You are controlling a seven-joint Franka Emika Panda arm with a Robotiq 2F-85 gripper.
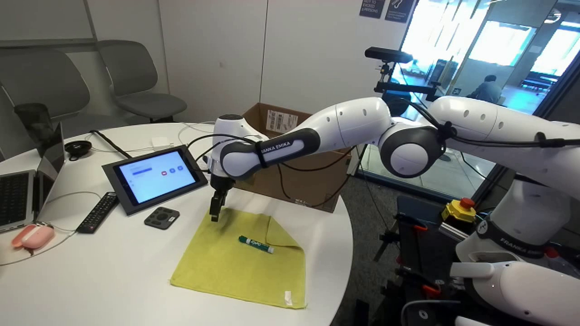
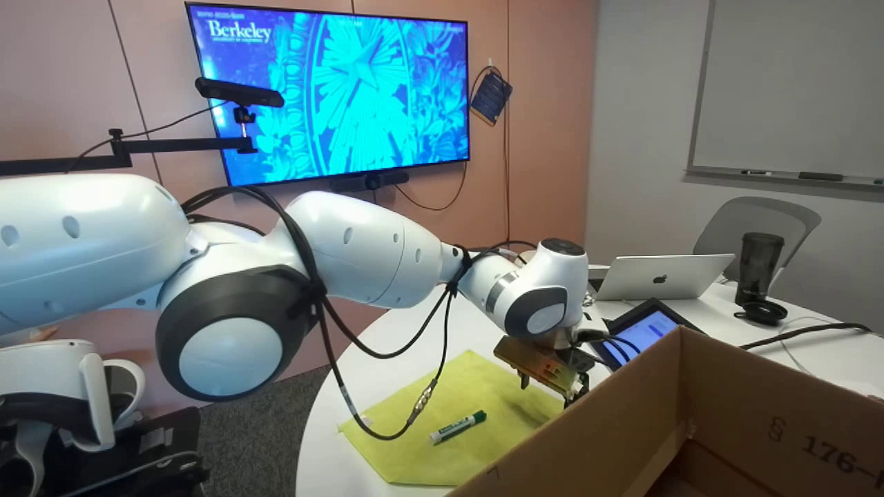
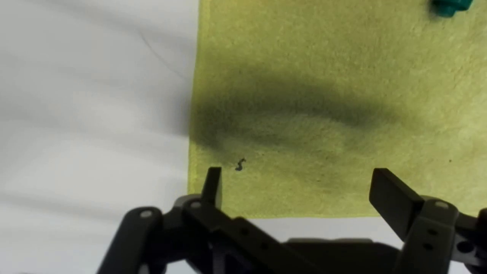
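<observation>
A yellow-green cloth [image 1: 228, 266] lies on the white table, one back corner folded over. On it rests a green marker [image 1: 256, 244], whose green cap end [image 3: 449, 6] shows at the top right of the wrist view. My gripper is open above the cloth's far edge, near a corner, with nothing between its fingers. In the wrist view the cloth's edges and bare table show below and left of the fingers. From the second exterior view, my gripper [image 2: 551, 388] hangs low over the cloth, partly hidden by the box.
A cardboard box [image 1: 304, 184] stands close behind the gripper. Left of the cloth lie a tablet [image 1: 157, 174], a dark square device [image 1: 161, 217], a remote [image 1: 98, 213] and a laptop [image 1: 16, 198]. The table's front left is largely clear.
</observation>
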